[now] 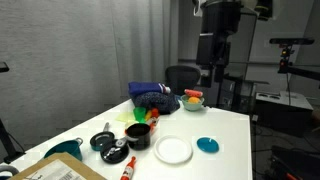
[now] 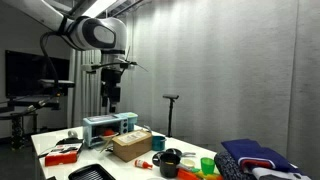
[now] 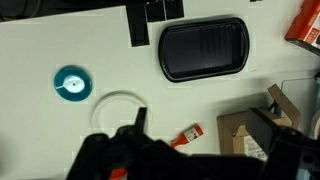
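My gripper hangs high above the white table, its two dark fingers spread wide with nothing between them. In exterior view 1 it is over the table's right part. Below it, the wrist view shows a black rectangular tray [image 3: 204,50], a white plate [image 3: 118,108], a small round teal lid or dish [image 3: 73,83] and a red bottle [image 3: 187,135]. A cardboard box [image 3: 240,133] is partly hidden by a finger. Dark pots [image 1: 115,152] stand left of the plate in exterior view 1, near a green cup [image 1: 139,114].
A pale blue toaster oven [image 2: 103,128] stands at the back in exterior view 2, with a red box [image 2: 66,151] nearby. Folded dark cloth [image 2: 255,153] lies at the right end. A filled bowl [image 1: 192,101] sits near the far edge. Bare table surrounds the plate and lid.
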